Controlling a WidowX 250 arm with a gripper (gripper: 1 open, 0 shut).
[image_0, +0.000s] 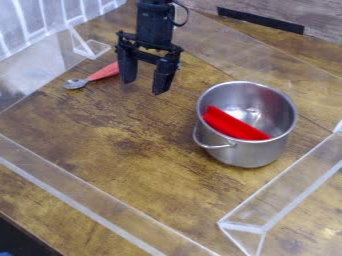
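My black gripper (148, 60) is at the upper middle, open, with its fingers hanging over the wooden table. Behind it to the left, partly hidden by it, lies a spoon (99, 75) with a red handle and a metal head. A steel pot (243, 150) with a side handle stands at the right, and a long red object (230, 124) lies inside it. The gripper is apart from the pot, up and to the left of it.
Clear plastic walls edge the table (120, 180) at the left and at the lower right. The front and middle of the tabletop are bare, as is the area behind the pot.
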